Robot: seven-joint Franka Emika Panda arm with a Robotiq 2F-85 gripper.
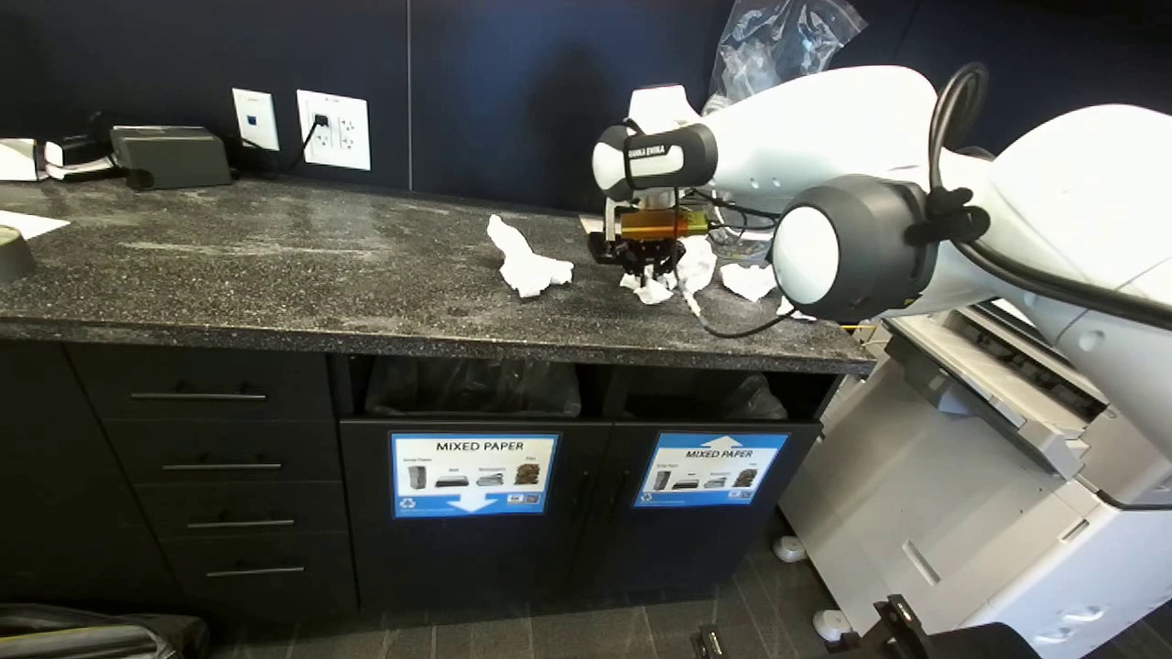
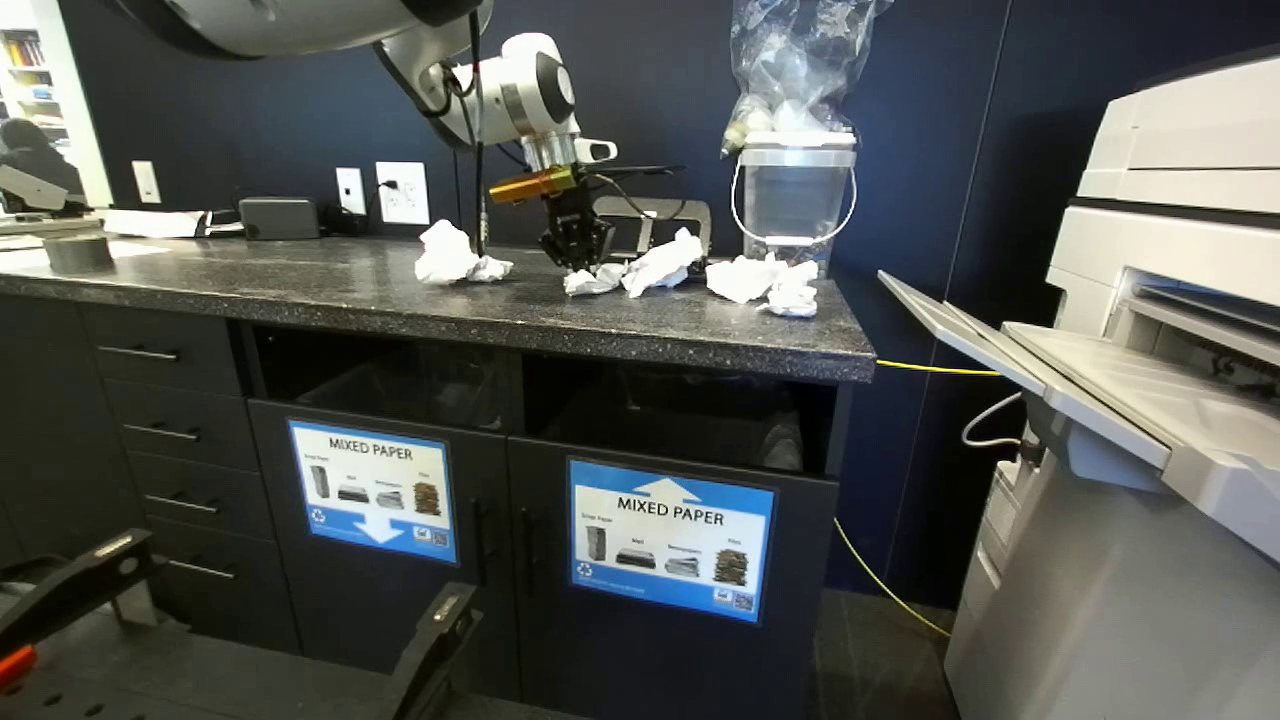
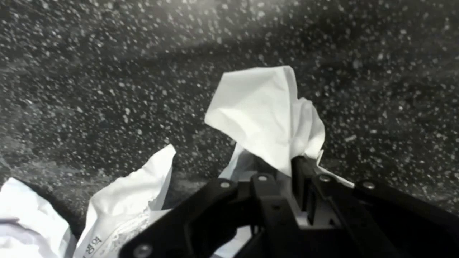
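Crumpled white paper (image 3: pixel 262 111) is pinched between the fingers of my gripper, which is shut on it; a folded flap sticks out past the fingertips in the wrist view. In exterior view 1 the gripper (image 1: pixel 650 271) points down over the counter, with the gripped paper (image 1: pixel 650 290) low beneath it. Exterior view 2 shows this paper (image 2: pixel 594 281) at or just above the counter; I cannot tell whether it still touches. Another paper ball (image 2: pixel 663 263) is close beside it. One more crumpled sheet (image 1: pixel 529 264) lies apart, to the left in exterior view 1.
More crumpled paper (image 2: pixel 768 282) lies near the counter's right end. Behind stands a clear bucket (image 2: pixel 792 192) with a plastic bag on it. Two open bin slots marked for mixed paper are below the counter edge (image 1: pixel 472 344). Left of the papers, the countertop is largely clear.
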